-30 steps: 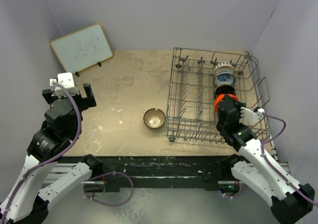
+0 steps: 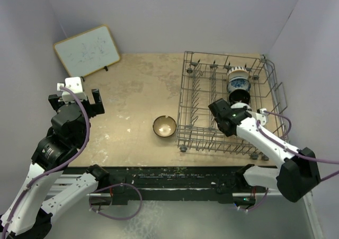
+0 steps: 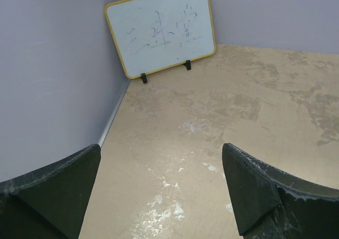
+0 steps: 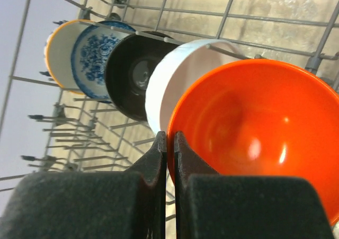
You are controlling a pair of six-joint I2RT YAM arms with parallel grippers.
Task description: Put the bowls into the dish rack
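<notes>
In the right wrist view an orange bowl [image 4: 249,117] fills the right side, and my right gripper is shut at its thin left rim. In the top view my right gripper [image 2: 218,111] is over the rack's front part and the orange bowl does not show. Behind it a white bowl [image 4: 159,93], a black bowl [image 4: 127,82], a blue-patterned bowl [image 4: 95,56] and an orange-rimmed bowl [image 4: 61,53] stand in a row. A brown bowl [image 2: 164,126] rests on the table beside the rack. My left gripper [image 2: 79,97] is open and empty at the left.
The wire dish rack [image 2: 183,96] covers the right of the table, its left rows empty. A small whiteboard [image 2: 87,52] leans at the back left. Bare table [image 2: 132,85] lies between my left gripper and the rack.
My right gripper has moved left across the rack's front. The orange bowl seen beneath it earlier is out of sight in the top view, and white shows there. The left arm has barely moved.
</notes>
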